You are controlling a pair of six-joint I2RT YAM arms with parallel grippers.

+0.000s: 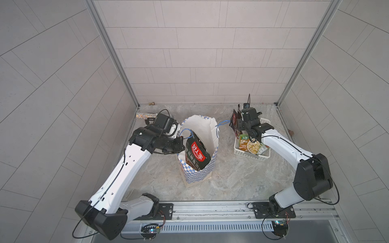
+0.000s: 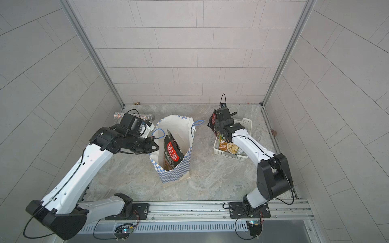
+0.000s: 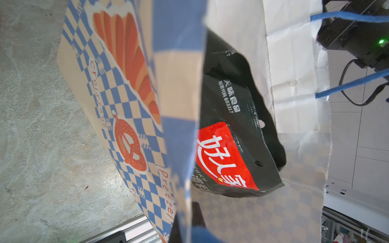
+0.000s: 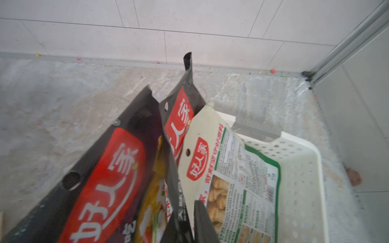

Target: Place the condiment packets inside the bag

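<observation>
The blue-and-white checkered paper bag [image 1: 194,175] stands upright with its mouth open. A large black condiment packet [image 1: 197,151] with a red label leans inside. At the bag's left rim, my left gripper is shut on the paper edge, one finger inside and one outside. On the right, my right gripper is down at the white basket [image 4: 320,190], fingers a little apart on either side of a black packet's [image 4: 109,182] edge. Whether they touch it is unclear. Another black packet [image 4: 178,117] and a cream-colored packet [image 4: 227,186] stand beside it.
Smaller packets [image 1: 244,142] lie in the front of the basket. Blue handles [image 1: 222,122] stick out from the bag's rim. A shiny roll [image 2: 119,115] lies at the back left. Bare tabletop [image 1: 227,170] separates bag and basket.
</observation>
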